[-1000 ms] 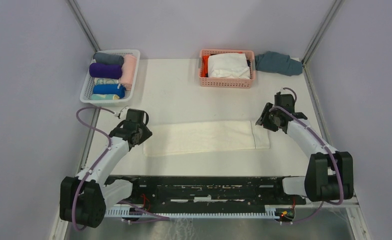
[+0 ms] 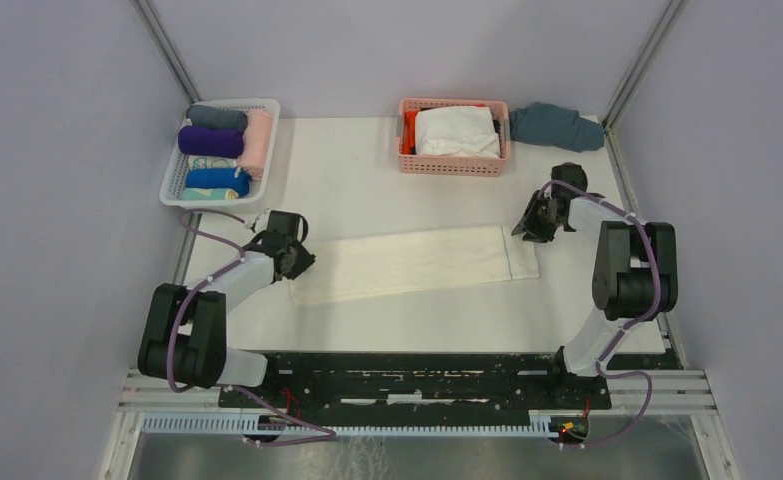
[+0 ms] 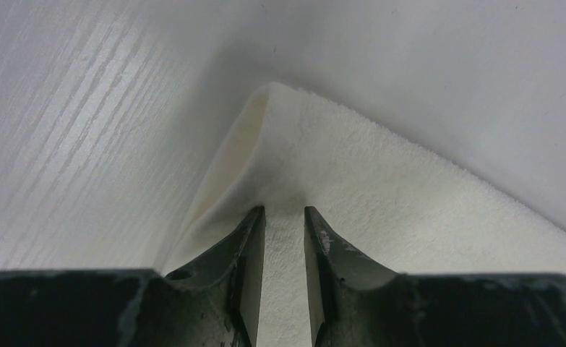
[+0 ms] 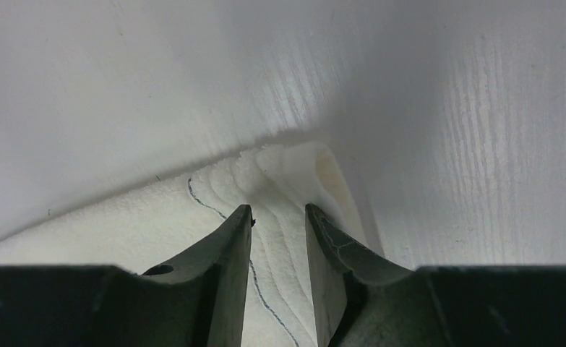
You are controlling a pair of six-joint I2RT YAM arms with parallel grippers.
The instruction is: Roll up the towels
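A cream towel (image 2: 407,262) lies flat in a long strip across the table, with a striped band near its right end. My left gripper (image 2: 303,262) is on its upper left corner; in the left wrist view the fingertips (image 3: 254,220) rest part open at the folded edge (image 3: 280,116). My right gripper (image 2: 527,230) is at the upper right corner; in the right wrist view its fingertips (image 4: 316,217) stand part open over the banded corner (image 4: 287,173).
A white basket (image 2: 172,200) of rolled towels is at back left, a pink basket (image 2: 452,170) with folded cloths at back centre, and a grey-blue cloth (image 2: 557,125) at back right. The table (image 2: 367,200) is clear in front of the towel.
Both grippers have moved onto the towel's far corners, and the towel has shifted toward the back of the table.
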